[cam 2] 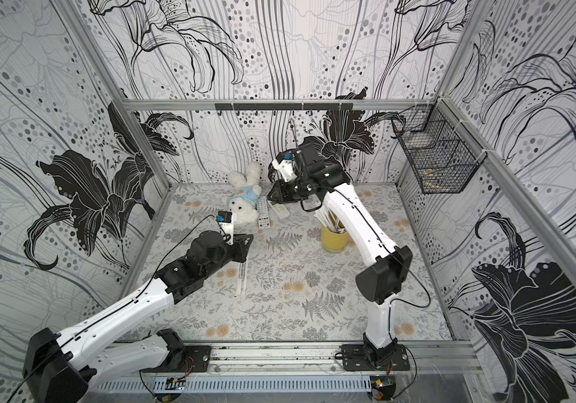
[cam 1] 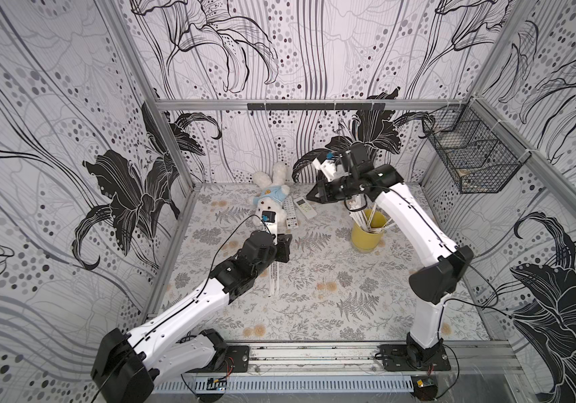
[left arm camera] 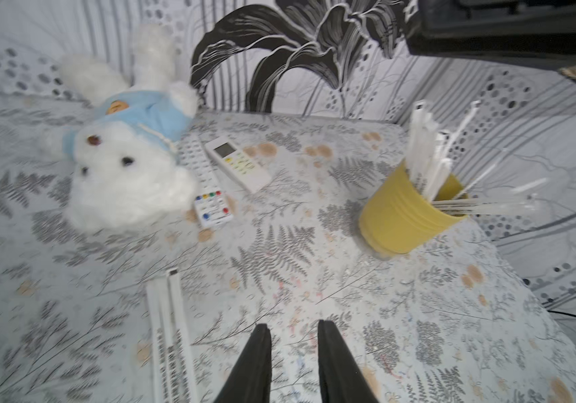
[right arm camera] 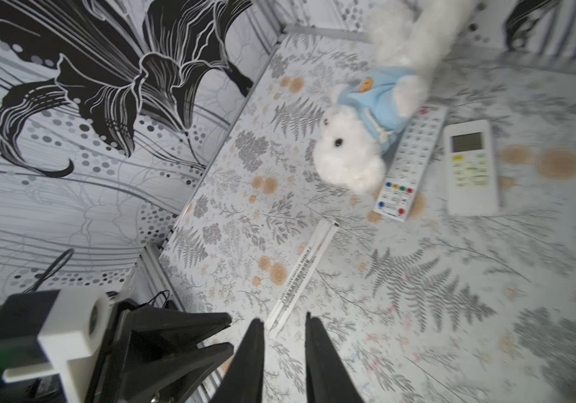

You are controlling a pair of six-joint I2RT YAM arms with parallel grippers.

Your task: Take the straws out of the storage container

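Note:
The yellow container point(left arm camera: 398, 218) stands upright at the right of the table, with several white straws point(left arm camera: 425, 151) sticking up and leaning out of it. Two slender white strips, perhaps straws, lie side by side on the table below the plush toy; the right wrist view shows these strips point(right arm camera: 301, 275) too. My left gripper is above the table to their right, its fingers apart with nothing between them. Raised over the back middle, left of the container, my right gripper is also open and empty.
A white plush toy point(right arm camera: 351, 154) in blue lies at the back left. Beside it are a long remote point(right arm camera: 412, 161) and a shorter remote point(right arm camera: 474, 174). A black wire basket point(cam 1: 476, 147) hangs on the right frame. The front middle is clear.

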